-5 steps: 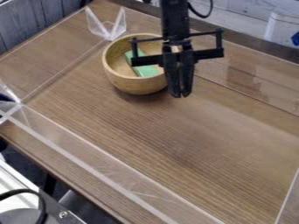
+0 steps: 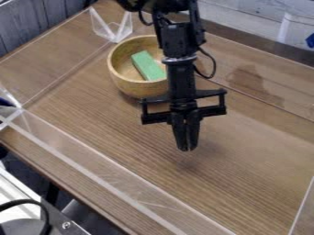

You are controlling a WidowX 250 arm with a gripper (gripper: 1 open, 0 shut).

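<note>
My black gripper (image 2: 186,140) points down over the bare wooden table (image 2: 147,184) near the middle of the view, shut with nothing visible between its fingers. Behind it, upper left, a wooden bowl (image 2: 124,77) holds a green block (image 2: 145,64), partly hidden by my arm.
At the back left a clear plastic object (image 2: 113,26) stands on the table. A black cable (image 2: 25,207) lies at the lower left edge. The front and right of the table are clear.
My gripper has come down and toward the front of the view, away from the bowl, ending over bare table. The bowl and green block look unmoved.
</note>
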